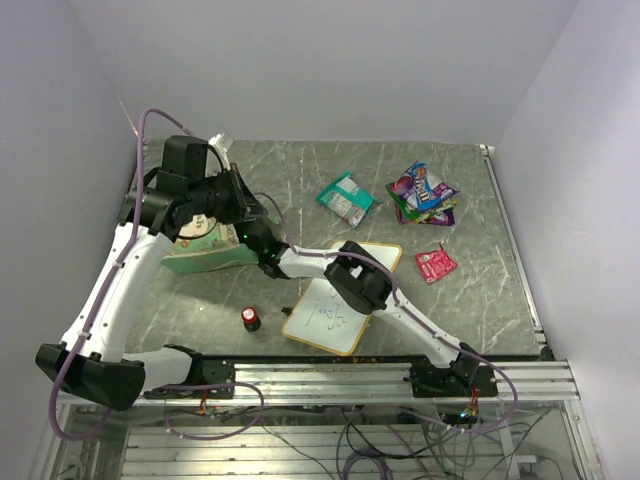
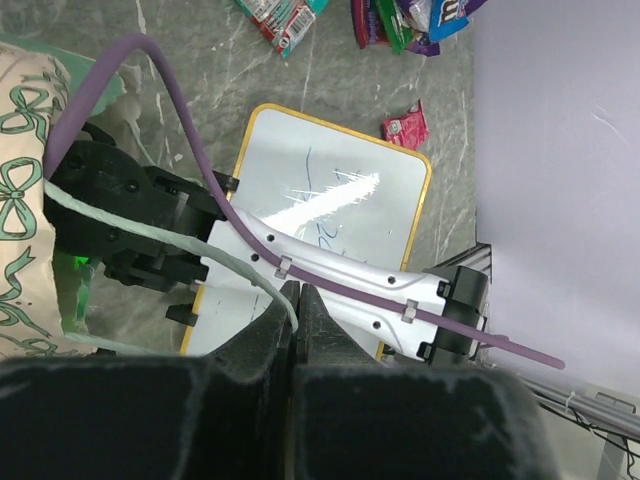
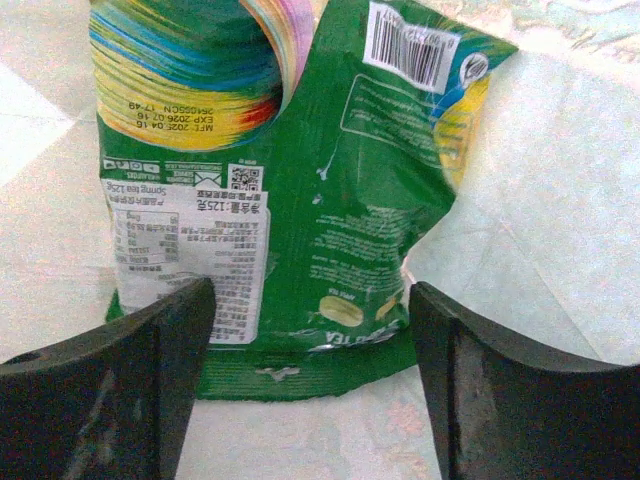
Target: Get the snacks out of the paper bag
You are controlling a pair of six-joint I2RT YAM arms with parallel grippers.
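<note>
The pale green paper bag (image 1: 205,262) stands open at the left of the table; its bow-patterned side (image 2: 22,205) shows in the left wrist view. My left gripper is shut on the bag's cord handle (image 2: 205,247), above the bag. Inside the bag is my right gripper, mostly hidden in the top view. Its fingers (image 3: 185,345) stand apart at either side of a green snack packet (image 3: 330,215), which lies on the pale bag lining. I cannot tell whether they touch it.
A teal packet (image 1: 348,200), a pile of snack packets (image 1: 422,192) and a red packet (image 1: 436,264) lie on the table. A whiteboard (image 1: 328,318) lies under my right arm, and a red-topped bottle (image 1: 250,319) stands in front of the bag.
</note>
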